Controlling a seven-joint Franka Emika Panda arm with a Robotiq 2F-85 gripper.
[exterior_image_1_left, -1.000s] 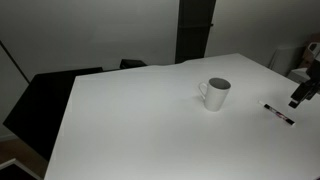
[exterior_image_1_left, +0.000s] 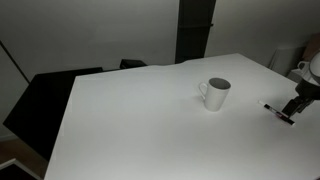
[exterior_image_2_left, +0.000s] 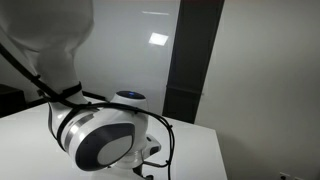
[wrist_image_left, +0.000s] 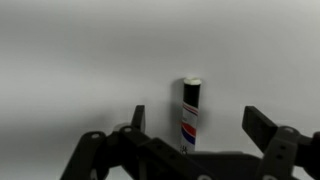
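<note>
A marker (exterior_image_1_left: 276, 113) with a black end lies on the white table near its right side. In the wrist view the marker (wrist_image_left: 191, 112) shows a white tip, a black section and red and blue print, its lower part hidden behind the gripper body. My gripper is open, one finger on each side of the marker and apart from it. From the first exterior view, the gripper (exterior_image_1_left: 290, 108) is low over the marker's near end. A white mug (exterior_image_1_left: 215, 95) stands upright to the left of the marker.
The white table (exterior_image_1_left: 130, 120) is bare to the left of and in front of the mug. A dark surface (exterior_image_1_left: 45, 105) stands beyond its left edge. The robot arm (exterior_image_2_left: 105, 135) covers much of the second exterior view.
Over the last second my gripper has come down and slightly left toward the marker. Marker and mug have stayed in place.
</note>
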